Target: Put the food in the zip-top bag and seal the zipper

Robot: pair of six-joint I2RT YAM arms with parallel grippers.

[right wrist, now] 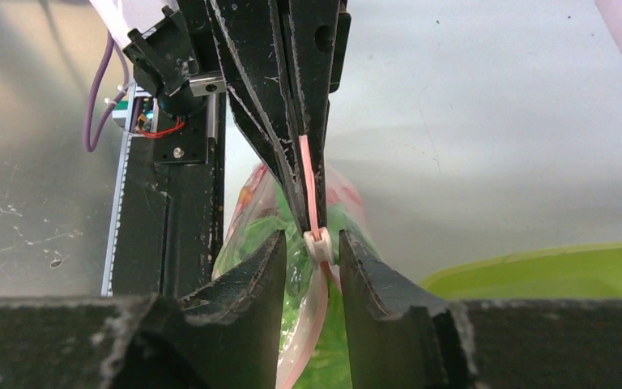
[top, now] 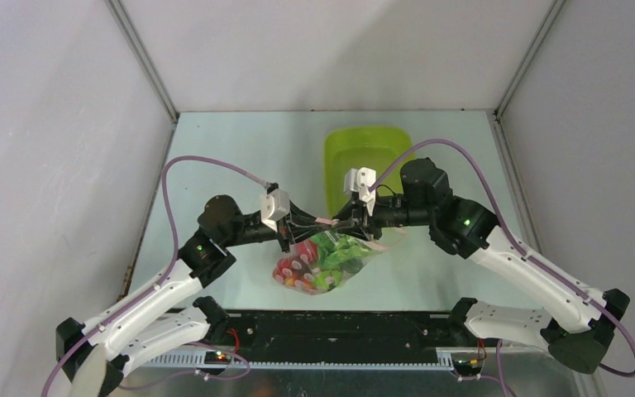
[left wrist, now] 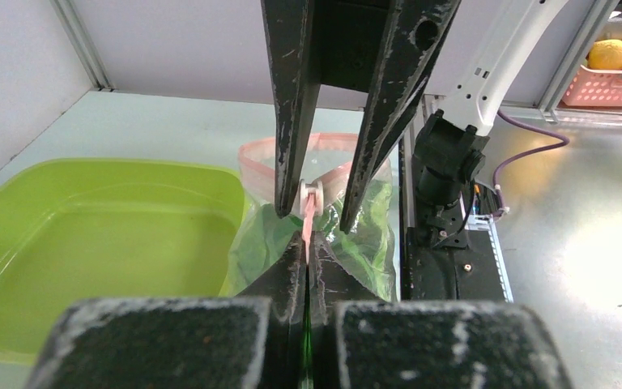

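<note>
The zip bag (top: pixel 322 269) holding red and green food lies below both grippers at the table's middle. My left gripper is shut on the end of the bag's pink zipper strip (left wrist: pixel 309 212). My right gripper is part open around the white slider (right wrist: pixel 318 245), its fingers either side of it. The pink strip runs from the slider to the left gripper's tips. In the left wrist view the bag's open-looking pink rim shows behind the right fingers.
An empty green tray (top: pixel 364 145) stands at the back, just behind the right gripper. The table (top: pixel 240 149) is clear at the back left and at the right.
</note>
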